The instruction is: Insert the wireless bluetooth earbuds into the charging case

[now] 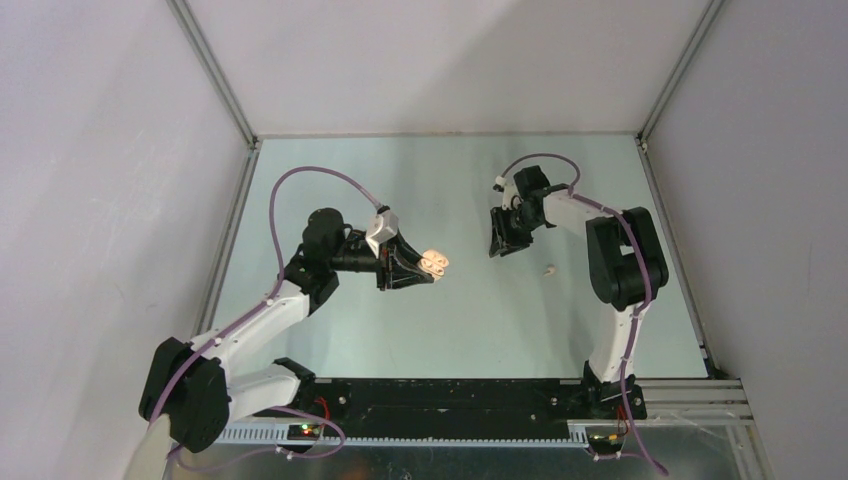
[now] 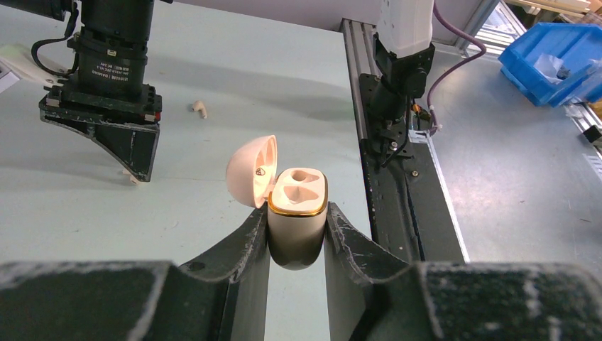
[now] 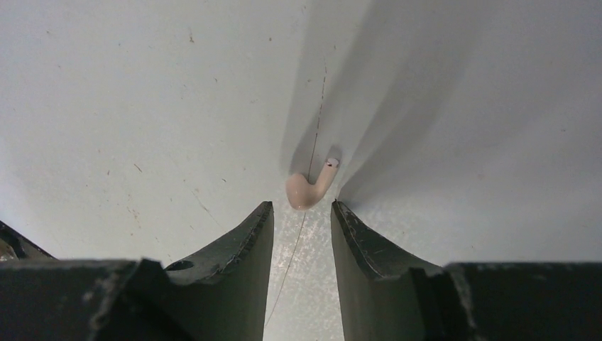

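The charging case [image 2: 297, 238] is pale pink with a gold band, its lid [image 2: 245, 170] flipped up and its earbud hollows empty. My left gripper [image 1: 432, 272] is shut on the case, a finger on either side, and holds it above the table. One earbud [image 3: 304, 193] lies on the table at the tips of my right gripper. That gripper is part open, and the earbud appears in the gap between its fingertips, not clamped. A second earbud [image 1: 549, 270] rests alone on the table, to the right of the right gripper in the top view.
The pale table [image 1: 450, 340] is otherwise bare, with free room between the two arms and toward the front. A blue bin [image 2: 550, 64] stands off the table.
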